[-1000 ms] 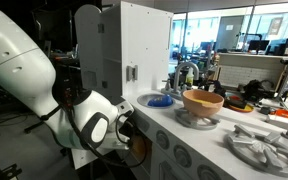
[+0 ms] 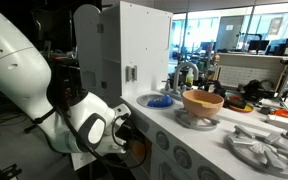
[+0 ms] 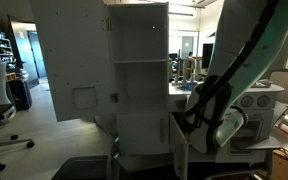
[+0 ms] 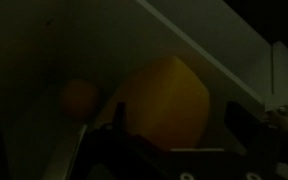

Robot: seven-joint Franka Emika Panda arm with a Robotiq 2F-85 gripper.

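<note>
In the dark wrist view, a yellow-orange object lies in a pale-walled space, just beyond my gripper. Its kind is too dim to tell. A smaller round orange thing rests to its left. The dark fingers stand apart at the bottom of that view, so the fingers are open; whether they touch the yellow-orange object cannot be told. From the outside, the white arm reaches low against the front of the counter unit, and its fingertips are hidden there.
An orange bowl and a blue item sit on the white counter. Tall white cabinet shelving stands beside it with its door swung wide. Stove knobs line the counter's front.
The arm's wrist has sunk slightly in exterior view 1. The bowl, the blue item and the counter have stayed put.
</note>
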